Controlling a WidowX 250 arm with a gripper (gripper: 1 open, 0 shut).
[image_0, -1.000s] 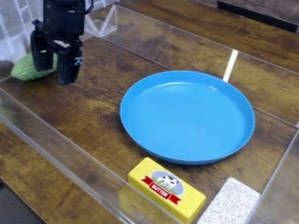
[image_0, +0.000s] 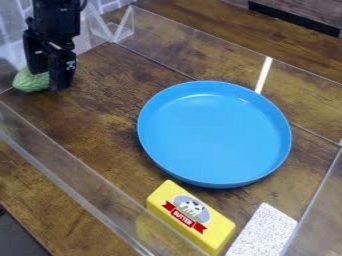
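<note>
My black gripper (image_0: 48, 64) is at the upper left, fingers down and open, over a green object (image_0: 27, 80) that is partly hidden behind it. Whether the fingers touch the green object is unclear.
A large blue plate (image_0: 213, 133) fills the middle right. A yellow butter box (image_0: 190, 216) and a white speckled block (image_0: 262, 235) lie at the bottom right, near clear plastic walls. The wooden surface (image_0: 94, 120) between gripper and plate is bare.
My gripper has moved slightly left, so that it covers more of the green object. The plate, box and block are unchanged.
</note>
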